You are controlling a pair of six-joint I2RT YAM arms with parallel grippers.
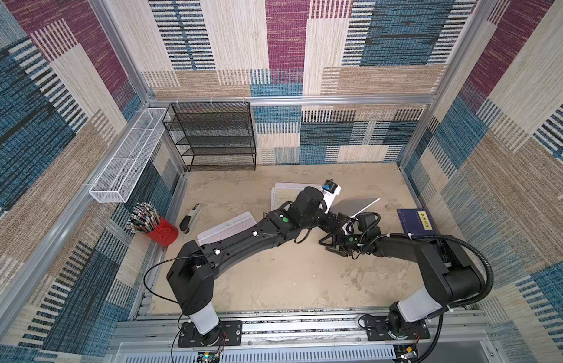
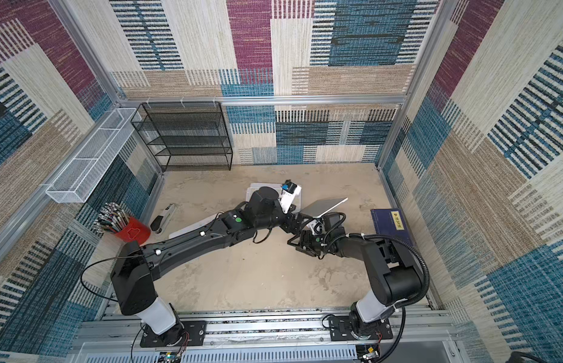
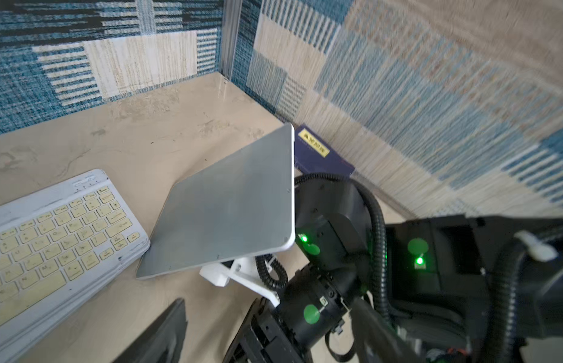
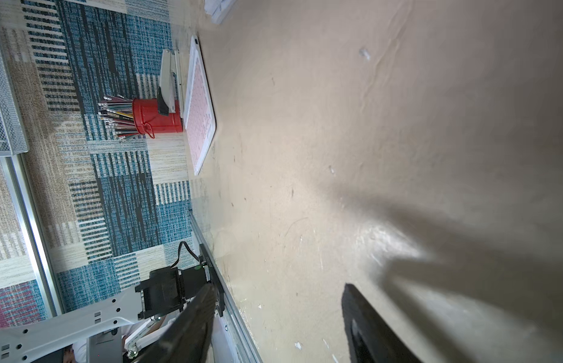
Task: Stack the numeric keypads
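A grey tablet-like panel (image 3: 224, 196) stands tilted up against my right arm, with a white keyboard (image 3: 57, 239) lying flat to its left. My left gripper is open and empty, just left of the panel and over my right wrist. My right gripper is open over bare table, turned toward the left side, where a pink keyboard (image 4: 199, 109) lies flat. In the top views the two grippers crowd together at centre right, hiding each other's fingers.
A blue box (image 1: 414, 220) is at the right edge. A red pen cup (image 1: 162, 233) and a stapler (image 1: 190, 217) are at the left. A black wire rack (image 1: 210, 136) stands at the back left. The front middle of the table is clear.
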